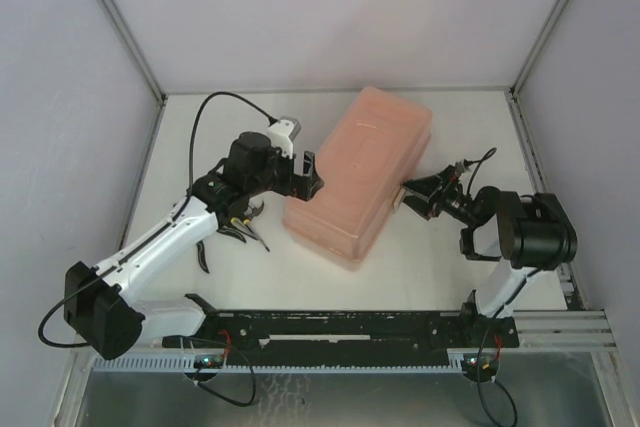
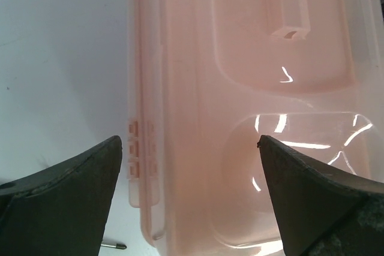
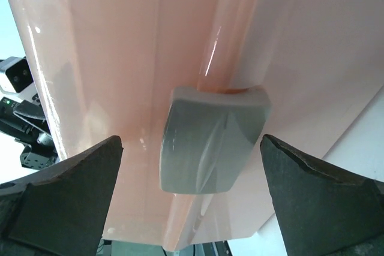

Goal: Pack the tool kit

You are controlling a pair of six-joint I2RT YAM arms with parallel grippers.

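A closed, translucent pink tool box (image 1: pixel 362 172) lies slantwise in the middle of the table. Its grey latch (image 3: pixel 213 142) sits on the right long side, between the spread fingers of my open right gripper. From above, the right gripper (image 1: pixel 410 195) is right up against that side. My left gripper (image 1: pixel 310 175) stands open over the box's left edge; in the left wrist view the lid and its side (image 2: pixel 180 118) lie beneath its parted fingers (image 2: pixel 78 196). Pliers (image 1: pixel 252 227) and other hand tools lie left of the box, partly hidden under the left arm.
A black-handled tool (image 1: pixel 203 257) lies near the table's left front. Bare table (image 1: pixel 430 267) shows in front of the right arm and behind the box at both sides. Upright white walls close off the sides and back.
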